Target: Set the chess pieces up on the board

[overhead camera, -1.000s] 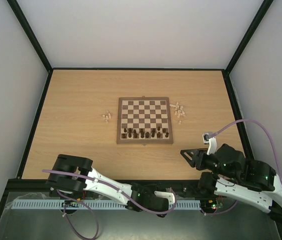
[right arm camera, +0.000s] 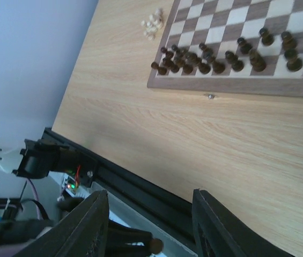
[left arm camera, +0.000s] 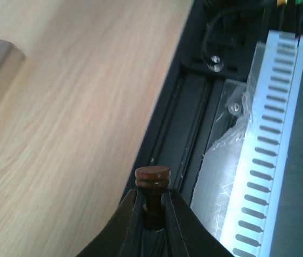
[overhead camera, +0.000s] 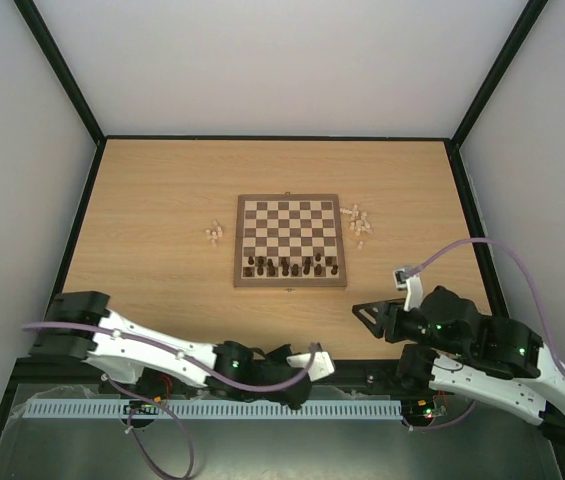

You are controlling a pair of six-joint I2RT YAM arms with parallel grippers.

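The wooden chessboard (overhead camera: pixel 290 240) sits mid-table with dark pieces (right arm camera: pixel 235 60) standing along its near rows. Off to its sides lie light pieces (overhead camera: pixel 213 232) in loose groups. In the left wrist view a dark chess piece (left arm camera: pixel 152 174) is held upright in my left gripper, shut on it over the table's front edge. My right gripper is at the front right, fingers apart with nothing between them, angled toward the board.
The table (overhead camera: pixel 142 280) is bare between board and arms. A dark rail with a slotted strip (left arm camera: pixel 258 176) runs below the front edge. Walls bound both sides.
The left arm has risen from below the front edge toward the table. The right arm has shifted slightly left.
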